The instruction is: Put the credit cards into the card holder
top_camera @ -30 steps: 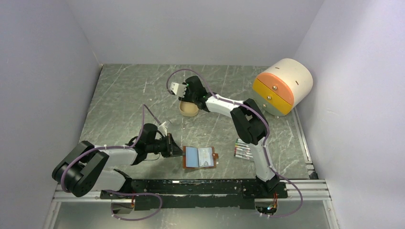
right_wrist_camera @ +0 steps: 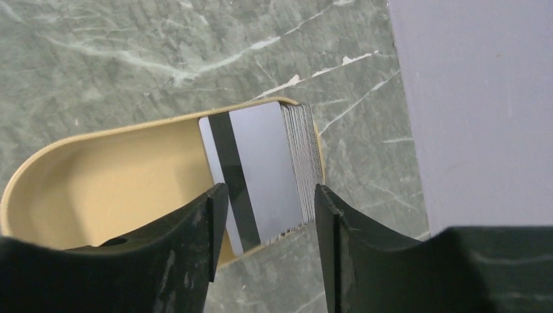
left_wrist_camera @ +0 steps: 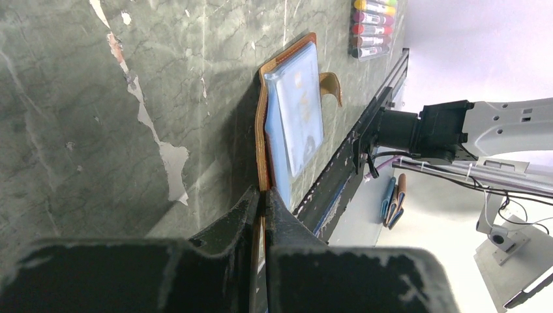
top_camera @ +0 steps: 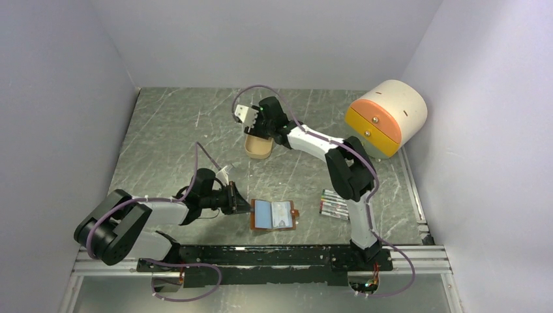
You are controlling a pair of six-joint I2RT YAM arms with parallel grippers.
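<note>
The card holder (top_camera: pixel 252 215) lies unfolded near the table's front edge, brown outside with clear-blue sleeves inside. My left gripper is shut on its brown left edge. At the back, a beige tray (right_wrist_camera: pixel 130 177) bears a stack of cards (right_wrist_camera: pixel 267 171) at one end, the top one white with a black stripe. Over that stack my right gripper has its fingers apart, one on each side of the cards; whether they touch cannot be told. In the top view the right arm covers the cards.
A pack of markers (top_camera: pixel 334 205) lies right of the card holder. A white rounded cabinet with orange and yellow drawers (top_camera: pixel 373 129) stands at the back right. Bare table shows between the tray and the holder.
In the top view the right gripper has shifted slightly to the right and toward the back over the tray. The left arm and card holder have barely moved.
</note>
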